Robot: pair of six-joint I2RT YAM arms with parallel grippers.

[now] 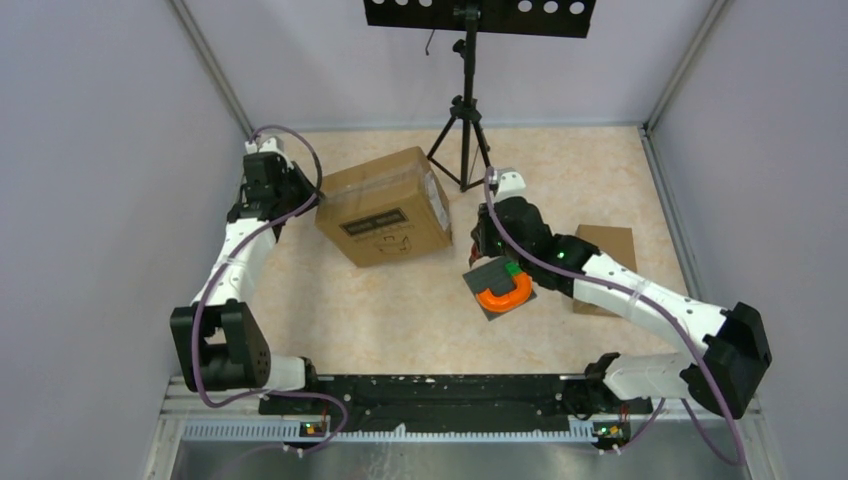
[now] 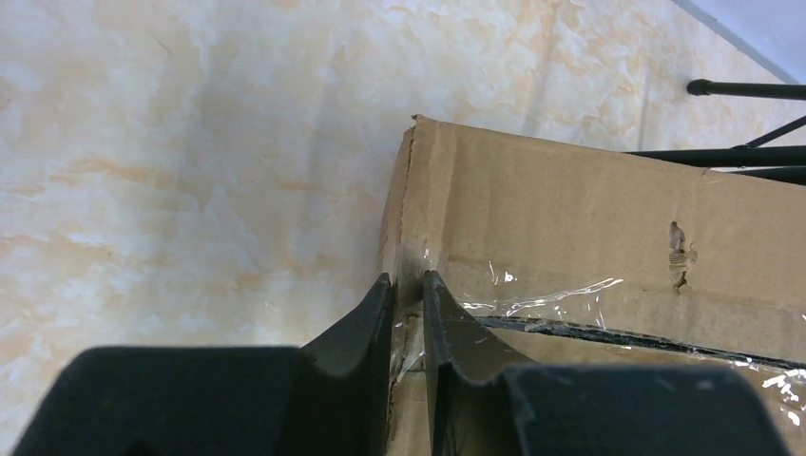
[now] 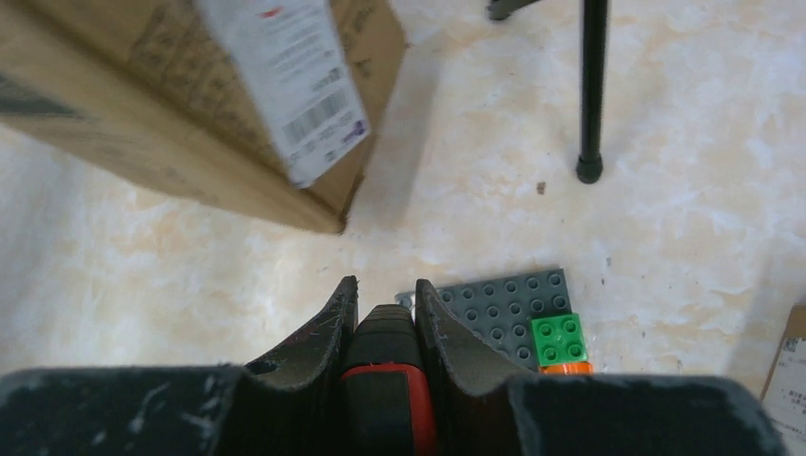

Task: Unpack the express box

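Observation:
The brown cardboard express box (image 1: 385, 207) sits slanted left of the table's middle, its printed side turned toward the front. My left gripper is shut on the box's edge near one end of the taped seam. In the left wrist view clear tape (image 2: 546, 302) runs along that seam, beside a small tear in the cardboard. My right gripper, to the right of the box and apart from it, is shut on a black-and-red handled tool (image 3: 388, 380). The tool's working end is hidden.
A grey studded plate (image 3: 502, 304) with green and orange pieces lies below the right gripper. A small cardboard box (image 1: 612, 245) lies at the right. The black stand's legs (image 1: 466, 150) rise behind the box. Front middle table is clear.

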